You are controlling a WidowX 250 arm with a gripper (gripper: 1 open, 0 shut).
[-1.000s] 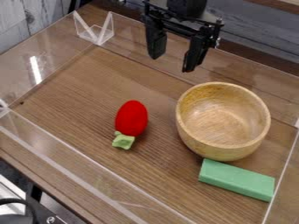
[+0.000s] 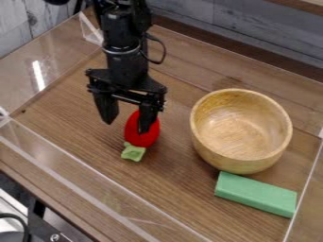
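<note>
My gripper (image 2: 127, 112) hangs low at the centre-left of the camera view, its black fingers open just above a red strawberry-like object with a green top (image 2: 143, 130), the right finger over it. The red object lies on the wooden table, partly behind the right finger. Whether the fingers touch it I cannot tell.
A beige bowl (image 2: 241, 128) sits to the right of the gripper. A green block (image 2: 255, 194) lies at the front right. A clear object (image 2: 91, 28) stands at the back left, partly behind the arm. The table's left part is otherwise clear.
The arm has come down and forward from the back of the table to the red object. The bowl, green block and red object look unmoved.
</note>
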